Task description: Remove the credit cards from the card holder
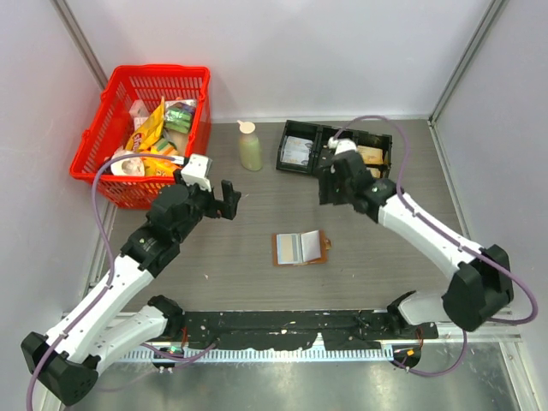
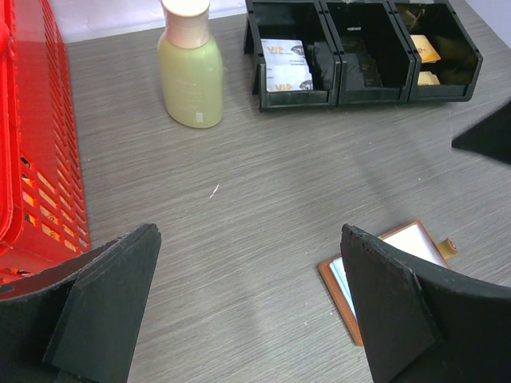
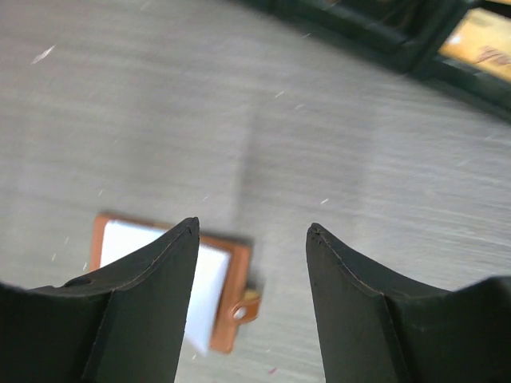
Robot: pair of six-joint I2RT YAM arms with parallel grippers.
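Observation:
An open brown card holder (image 1: 322,245) with light cards and white sleeves (image 1: 296,248) lies on the table's centre, toward the front. My left gripper (image 1: 229,199) hangs open left of and above it, nothing between its fingers. My right gripper (image 1: 330,184), blurred in the top view, stands open above and behind the holder. In the right wrist view the holder (image 3: 233,295) is blurred, below and left between the open fingers, with a small tab on its right edge.
A black three-compartment bin (image 1: 301,169) with packets stands at the back right. A pale bottle (image 1: 250,152) is beside it. A full red basket (image 1: 103,128) is at the back left. The table around the holder is clear.

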